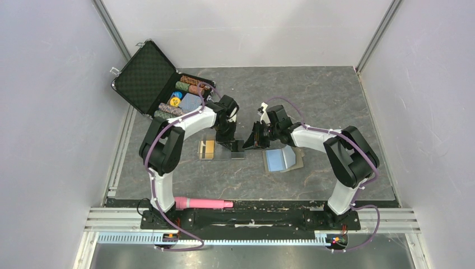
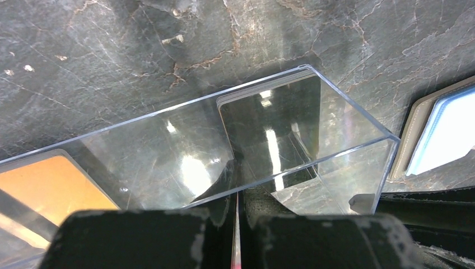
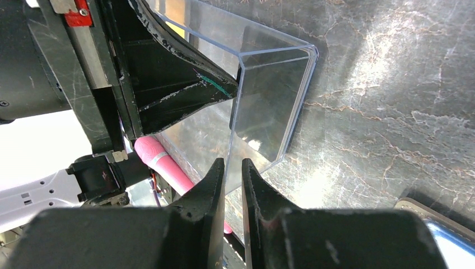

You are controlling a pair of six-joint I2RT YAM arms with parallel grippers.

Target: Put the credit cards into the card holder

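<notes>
The clear card holder (image 2: 140, 129) lies on the table with gold cards (image 2: 50, 179) in its left part and dark cards (image 2: 269, 117) at its right end. My left gripper is shut over the holder's near side, nothing seen between its fingers. My right gripper is shut on the edge of the card holder's right end, just beside my left gripper. A blue-and-white card stack (image 1: 280, 159) on a tan backing lies right of the holder.
An open case (image 1: 145, 78) with chip rolls stands at back left. A pink tube (image 1: 204, 203) lies along the front edge. The table's back right is clear.
</notes>
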